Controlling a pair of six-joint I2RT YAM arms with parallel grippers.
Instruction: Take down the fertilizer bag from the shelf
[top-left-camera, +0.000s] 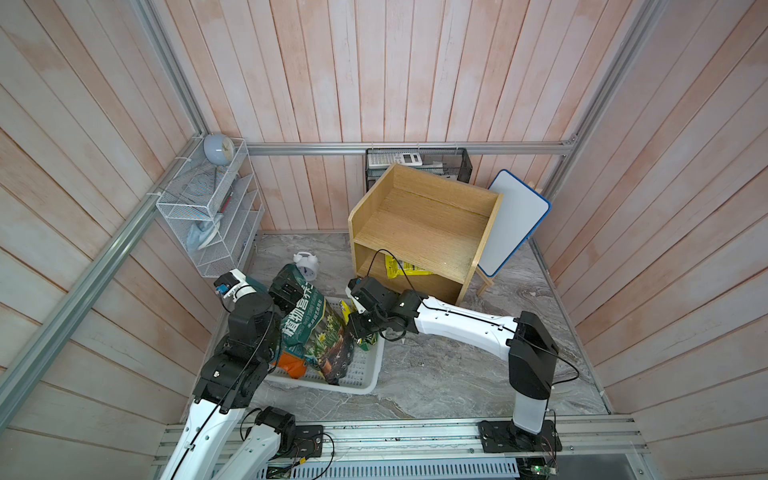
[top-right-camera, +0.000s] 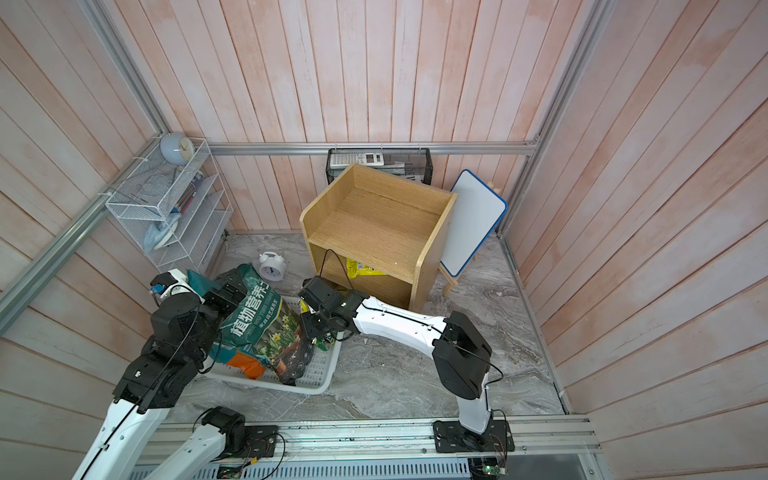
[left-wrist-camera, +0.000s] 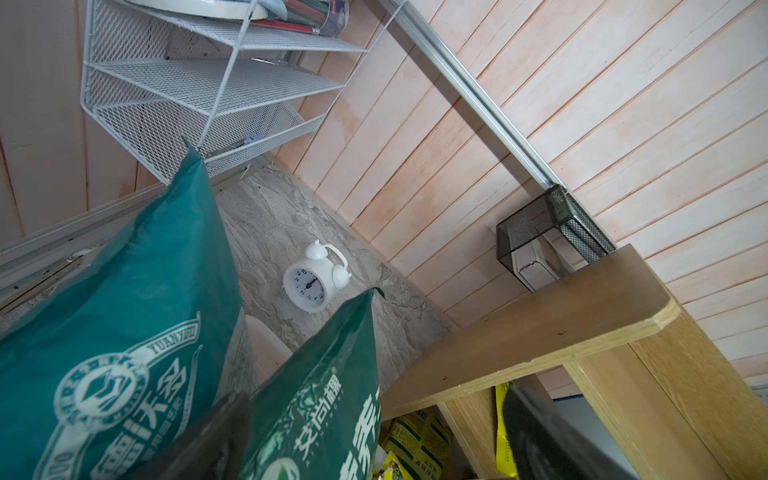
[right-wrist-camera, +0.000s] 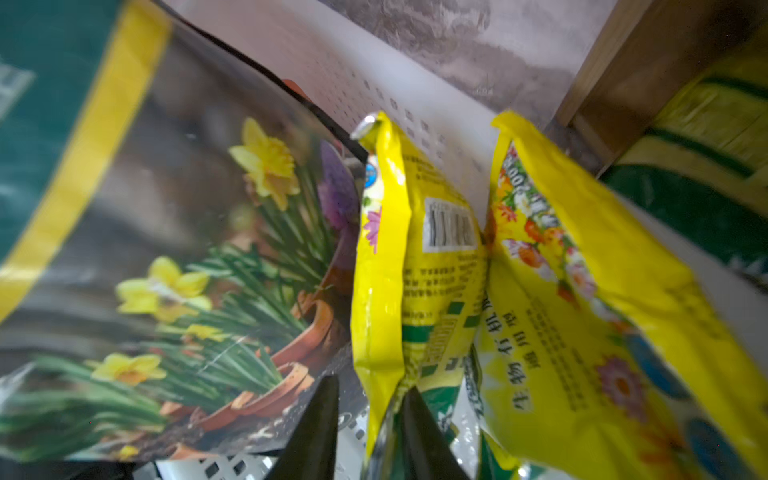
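Note:
A large teal bag with a flower picture (top-left-camera: 316, 336) stands in the white basket (top-left-camera: 364, 376), with another teal bag (left-wrist-camera: 120, 336) at its left. My left gripper is open above these bags. Yellow fertilizer bags (right-wrist-camera: 416, 264) lie at the basket's right, and another yellow bag (top-left-camera: 400, 264) sits on the wooden shelf's lower level (top-left-camera: 424, 216). My right gripper is low in the basket at the yellow bags, its fingers part open; whether anything is held between them is unclear.
A white wire rack (top-left-camera: 204, 208) is on the left wall. A white alarm clock (left-wrist-camera: 312, 284) stands behind the basket. A whiteboard (top-left-camera: 512, 216) leans right of the shelf. The right of the counter is clear.

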